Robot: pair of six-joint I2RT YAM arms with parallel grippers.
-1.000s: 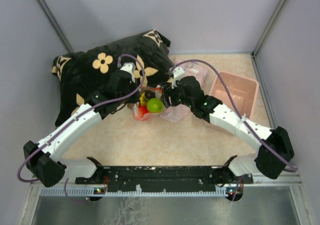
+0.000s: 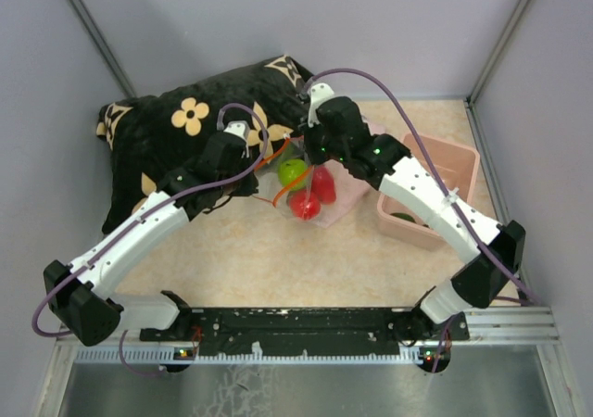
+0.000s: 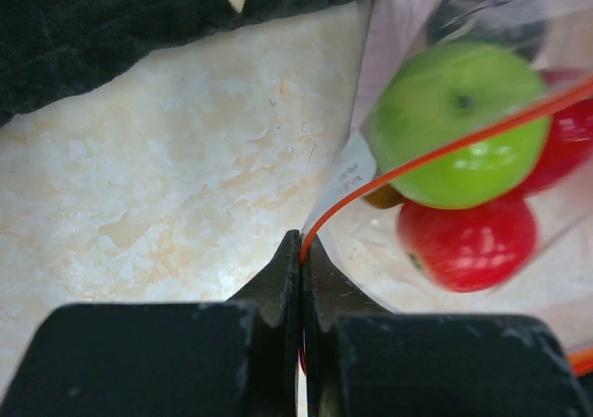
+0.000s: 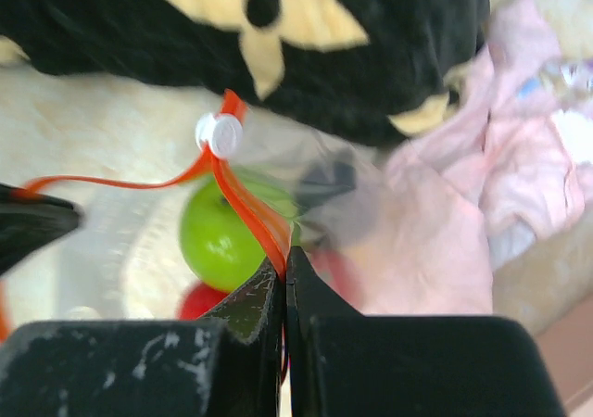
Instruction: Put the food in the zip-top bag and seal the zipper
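The clear zip top bag [image 3: 347, 171] has an orange zip edge. Inside lie a green apple [image 2: 292, 173], a red round fruit [image 2: 306, 205], another red piece [image 2: 322, 184] and a dark item [image 3: 486, 14]. My left gripper is shut on one end of the orange edge, left of the food. Farther back and to the right, my right gripper is shut with the orange edge between its fingertips. A white slider [image 4: 220, 136] sits on the zip near the right gripper. Between the grippers the orange strips stand apart, so the mouth gapes.
Behind the bag lies a black flowered cushion [image 2: 190, 116]. A pink cloth [image 4: 445, 232] spreads beside and under the bag. The pink bin [image 2: 454, 162] stands at right, partly behind my right arm, with a green item [image 2: 405, 217] inside. The front table is clear.
My right gripper has moved slightly back, now holding the bag's edge. The bag's mouth has turned and stretched between the grippers, and the red food shows farther right. The left arm stays put.
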